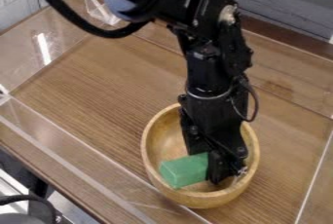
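A wooden bowl (166,136) rests on the wooden surface at the lower centre of the camera view. In it lies a green block (184,169), tilted toward the bowl's front left. My black gripper (215,163) reaches down into the bowl from above, shut on the green block at its right end. The fingertips are dark and partly hard to make out against each other.
The wooden surface (92,87) is clear to the left and right of the bowl. Clear strips run along its edges, with a dark cable at the lower left and a grey wall at the back.
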